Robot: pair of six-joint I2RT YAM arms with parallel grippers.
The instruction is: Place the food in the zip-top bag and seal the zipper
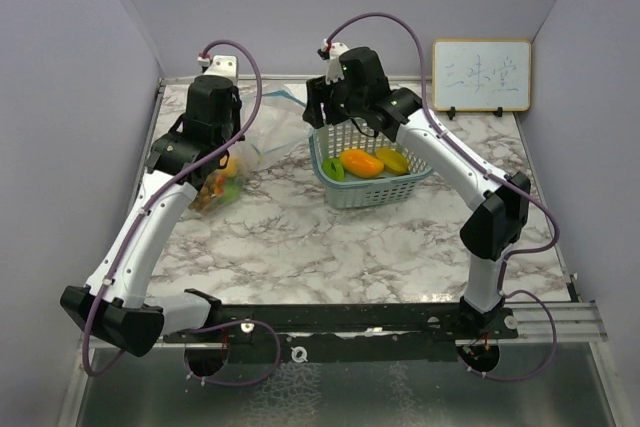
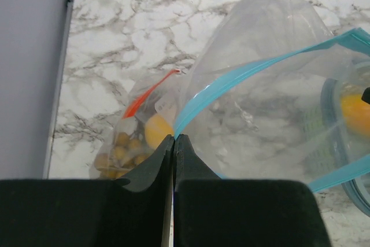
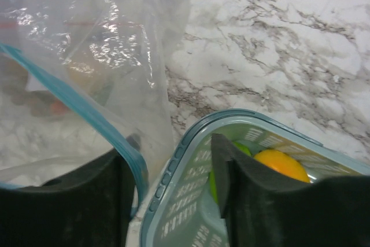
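Observation:
A clear bag [image 2: 260,33] with a teal zipper strip [image 2: 231,82] spreads between my arms, its mouth gaping. My left gripper is shut on the edge of that strip. In the right wrist view, the fingers of my right gripper stand apart. The strip runs down beside the left one of them, and empty space lies between it and the other. Below and right, the pale green basket [image 1: 370,194] holds an orange food piece [image 1: 360,163], a yellow one [image 1: 392,160] and a green one [image 1: 334,169].
Under my left arm lies another clear bag, with a red strip [image 2: 147,93], filled with several small food pieces [image 2: 118,154]. At the back right a small whiteboard [image 1: 482,75] stands. The front middle of the marble table [image 1: 290,257] is clear.

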